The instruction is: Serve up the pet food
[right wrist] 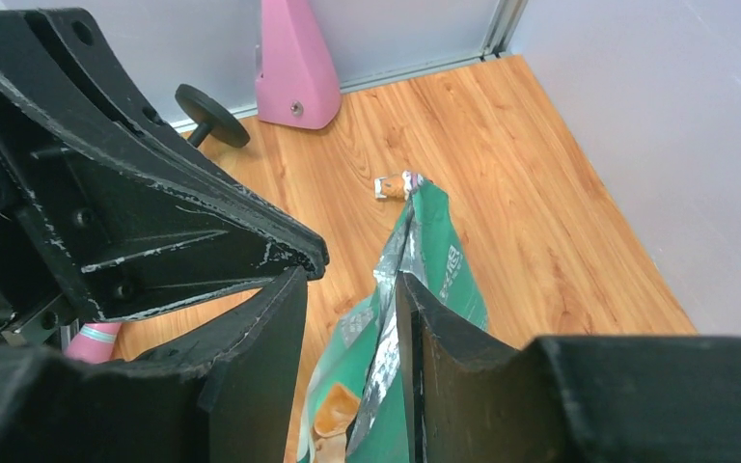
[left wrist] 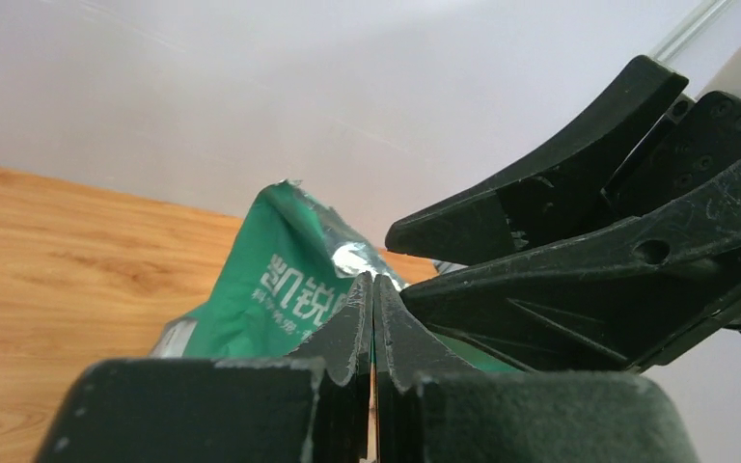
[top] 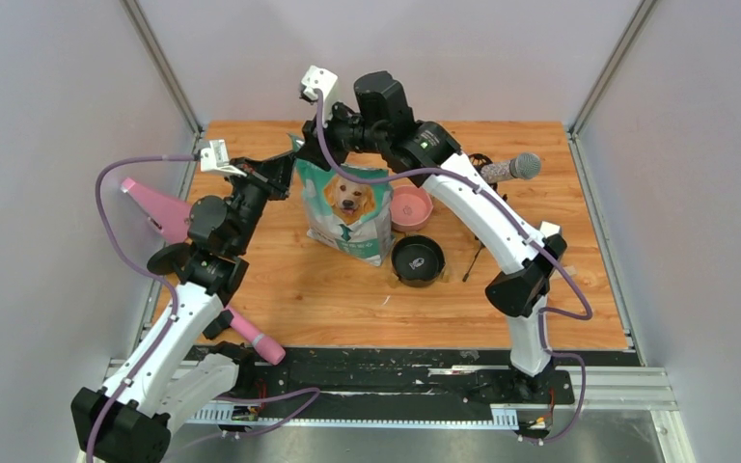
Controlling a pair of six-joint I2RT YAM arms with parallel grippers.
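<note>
The green pet food bag (top: 347,217) with a dog picture stands at the table's middle back, its crimped top rising in both wrist views (left wrist: 251,289) (right wrist: 449,270). My left gripper is shut at the bag's top, with nothing seen between its fingertips. Just above the bag, my right gripper stands part open, the crimped top showing between and beyond its fingers. A black bowl (top: 417,258) and a pink bowl (top: 410,207) sit right of the bag.
A microphone (top: 510,168) and black items lie at the back right; pink tools (top: 265,342) lie along the left. The table's front middle is clear. Both arms' ends are very close together.
</note>
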